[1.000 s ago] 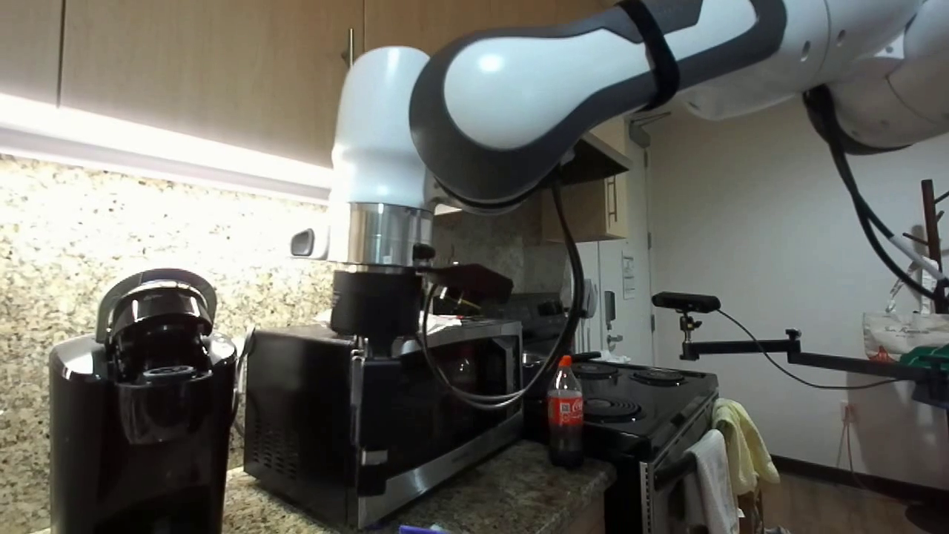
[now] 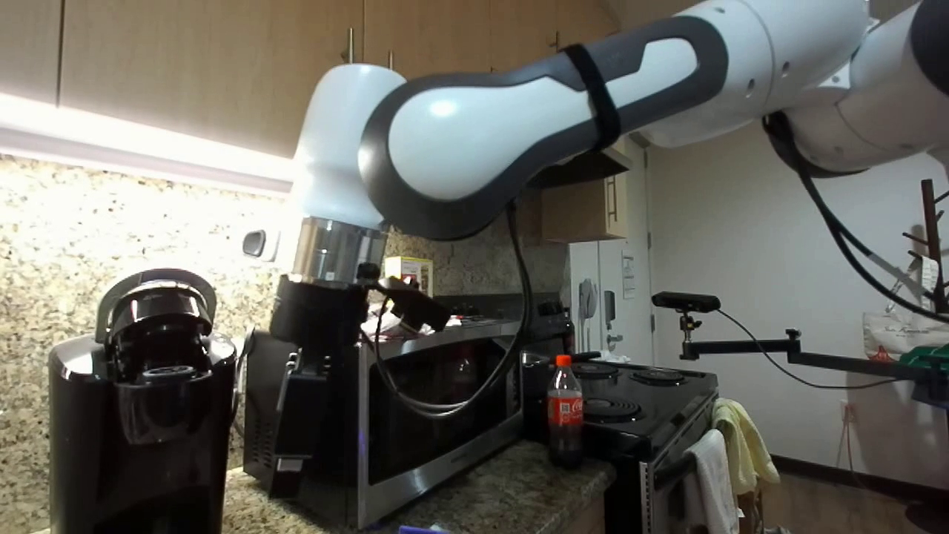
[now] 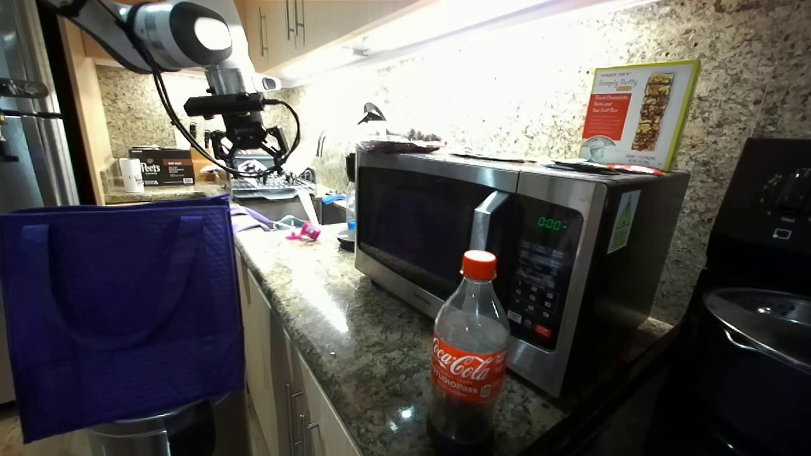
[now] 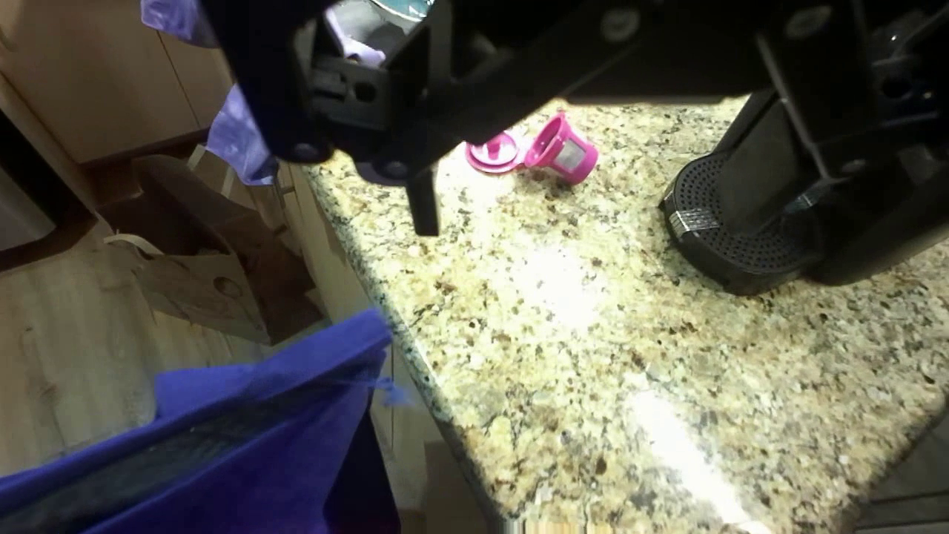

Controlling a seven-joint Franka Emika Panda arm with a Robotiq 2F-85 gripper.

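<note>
My gripper (image 2: 289, 472) hangs in front of the microwave's left side in exterior view 1, pointing down. In exterior view 2 the gripper (image 3: 255, 156) is at the far end of the counter, above its surface. Its fingers are open, and no object shows between them. A small pink cup (image 4: 566, 151) with its lid flipped open lies on the counter in the wrist view, beyond the left fingertip (image 4: 423, 209). The same pink cup (image 3: 308, 231) appears small in exterior view 2. To the right in the wrist view is the coffee maker's base (image 4: 703, 254), partly hidden by the gripper.
A black coffee maker (image 2: 142, 427) stands beside the microwave (image 3: 433, 220). A cola bottle (image 3: 469, 372) is upright on the counter near the stove (image 2: 623, 391). The blue bag (image 3: 125, 304) hangs by the counter's front edge. Open granite (image 4: 551, 374) lies below the gripper.
In exterior view 1 the arm and gripper have shifted left, toward the coffee maker, and the wrist has tilted slightly. The bottle, microwave and coffee maker stand where they were.
</note>
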